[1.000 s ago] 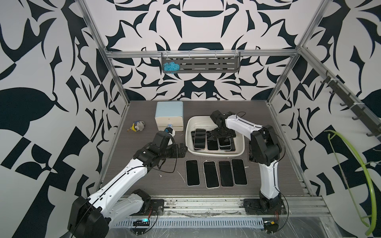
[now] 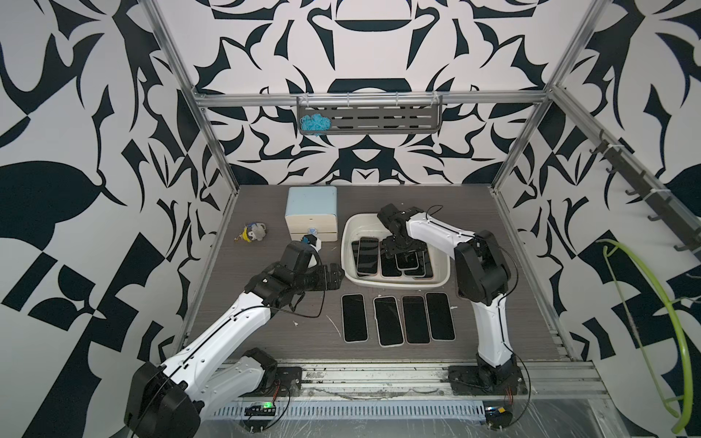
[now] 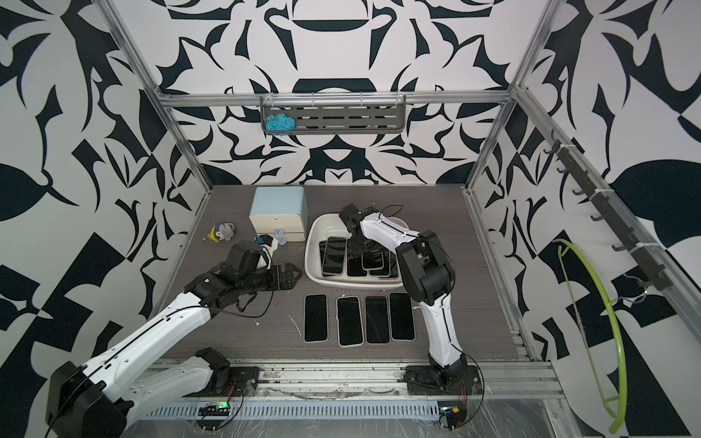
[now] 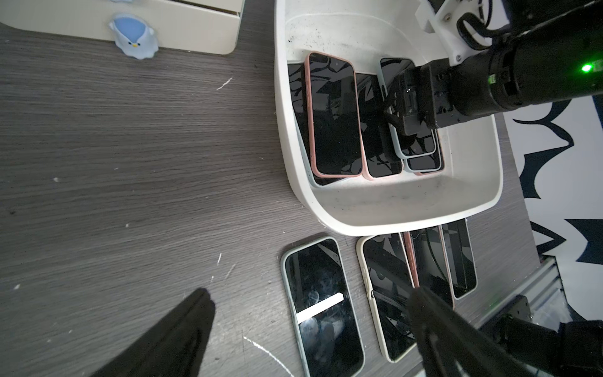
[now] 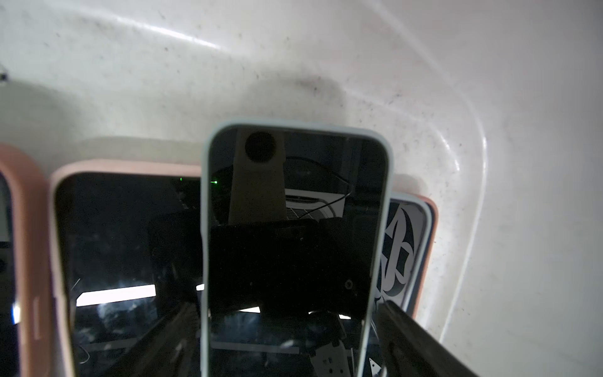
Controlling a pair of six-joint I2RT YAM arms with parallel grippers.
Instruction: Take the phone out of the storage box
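The white storage box holds several stacked phones. My right gripper is over a light-blue-cased phone on top, its fingers at either long side; whether they touch it is unclear. A pink-cased phone lies to the left inside the box. My left gripper stands open just left of the box, with nothing between its fingers. A row of phones lies on the table in front of the box, including one at the left end.
A small drawer cabinet stands left of the box at the back, with a plush toy farther left. A rack hangs on the back rail. The table's left part is fairly clear.
The right gripper has shifted a little to the left inside the box, over the phones. The left arm has not moved.
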